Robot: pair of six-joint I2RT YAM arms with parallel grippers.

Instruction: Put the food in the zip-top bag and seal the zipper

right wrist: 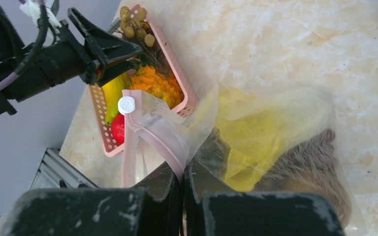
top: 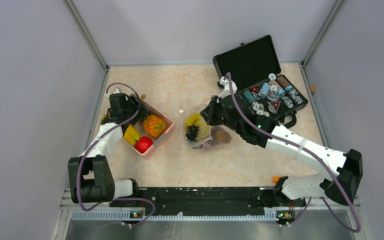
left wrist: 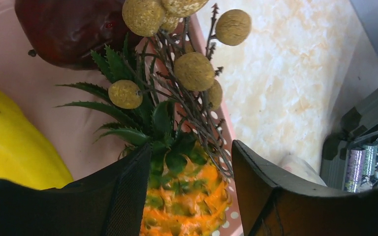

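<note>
My left gripper hangs open over the pink basket (top: 157, 145), above a pineapple (left wrist: 182, 201) and a branch of round yellow fruits (left wrist: 193, 71), with nothing held. The basket also holds bananas (top: 131, 134), a red fruit (top: 144, 144) and a dark red item (left wrist: 74, 29). A clear zip bag (top: 190, 137) lies mid-table with yellow food, dark grapes (top: 192, 131) and a brownish item inside. My right gripper is shut at the bag's upper edge, with the pinkish zipper strip running into its fingers.
An open black case (top: 245, 60) with cans and small items stands at the back right. A small orange object (top: 276, 179) lies at the front right. The table is clear behind and in front of the bag.
</note>
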